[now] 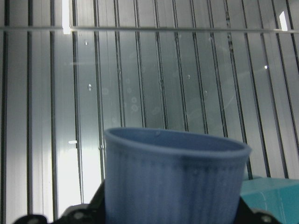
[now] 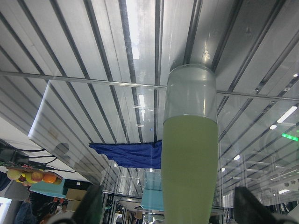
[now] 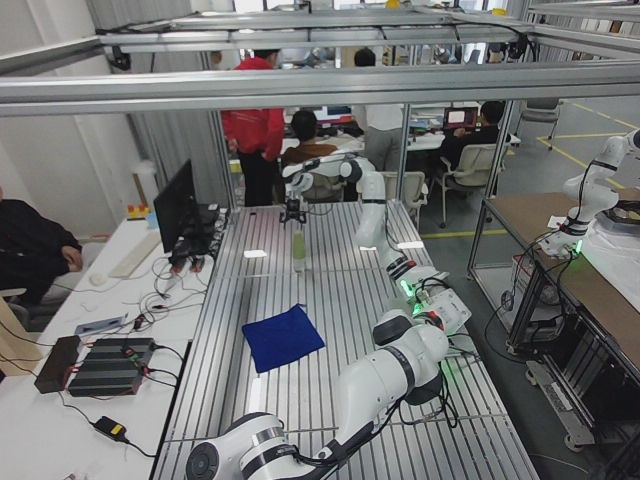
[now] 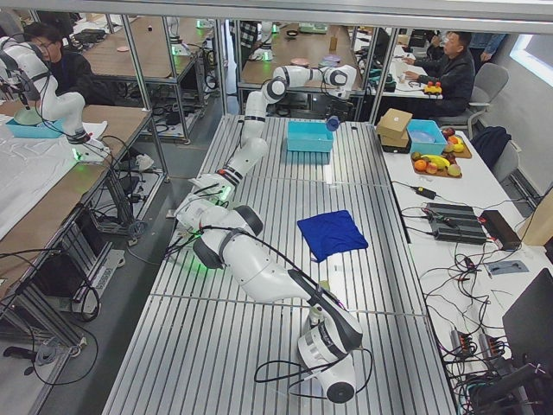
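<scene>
My left gripper (image 4: 337, 117) is shut on a blue cup (image 1: 173, 182), which fills the lower middle of the left wrist view and hangs near a teal bin (image 4: 309, 137). A bottle (image 2: 189, 168) with a green upper part and a clear base stands upright on the slatted metal table (image 3: 235, 400). My right gripper (image 3: 295, 212) is just above it, its fingers apart on either side in the right wrist view, open. A dark blue cloth (image 3: 283, 337) lies flat on the table.
Cardboard boxes (image 4: 394, 128), a blue tub (image 4: 425, 134) and trays of fruit (image 4: 436, 166) sit beside the far end. A monitor (image 3: 176, 210), black boxes and cables cover the side desk. The table around the cloth is clear.
</scene>
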